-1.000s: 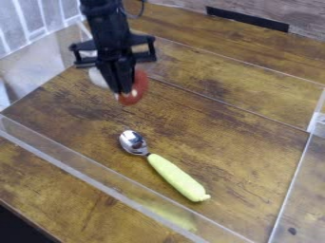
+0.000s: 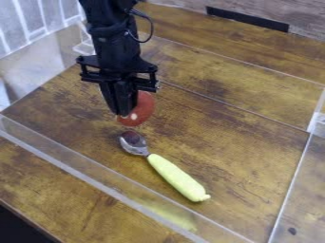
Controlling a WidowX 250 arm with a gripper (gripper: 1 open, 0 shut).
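My black gripper [image 2: 124, 96] hangs over the left-middle of the wooden table, pointing down, its fingertips above a spoon [image 2: 165, 166] with a silver head and pale yellow handle. The spoon lies diagonally, head toward the back left, handle toward the front right. A reddish round object [image 2: 140, 110] is partly hidden behind the gripper. The gripper looks shut, with nothing clearly visible between its fingers.
The wooden table [image 2: 241, 76] is clear to the right and at the back. Transparent walls or edges run along the left, front and right. Something pale at the upper left is mostly hidden by the arm.
The arm has moved down and toward the front, nearer the spoon's head, the reddish object moving down with it. The spoon lies in the same place.
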